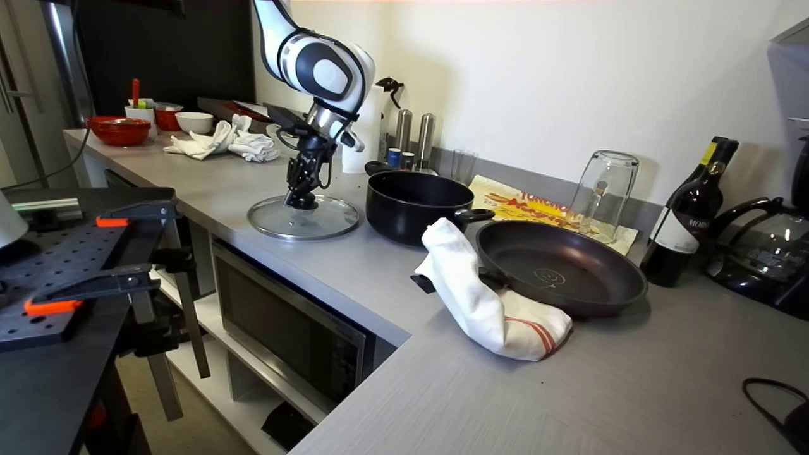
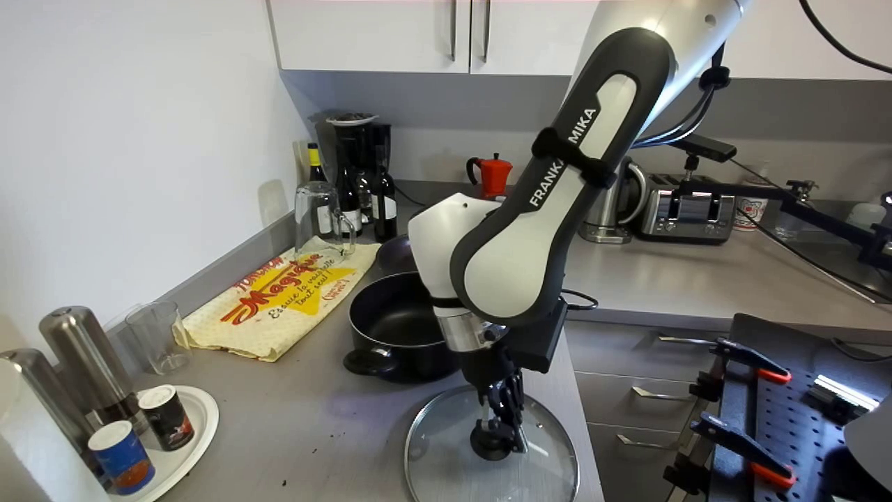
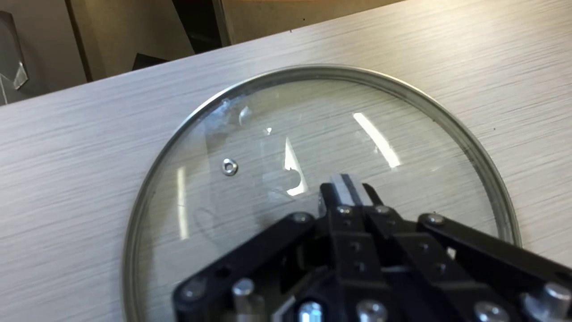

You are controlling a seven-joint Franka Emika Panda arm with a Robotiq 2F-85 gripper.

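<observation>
A round glass lid with a metal rim rests on the counter near its front edge. Its black knob shows in exterior view 2, right beside my fingertips. The gripper points down over the lid, shut, its fingers pressed together with nothing showing between them. From the wrist view the knob cannot be seen; the gripper's body covers that area. To the right of the lid in exterior view 1 stands an uncovered black pot, apart from the lid.
Beyond the pot sits a dark frying pan, with a white towel over its handle. A yellow cloth and a glass mug lie along the wall. Salt and pepper shakers stand on a white plate. Counter space between plate and lid is mostly bare.
</observation>
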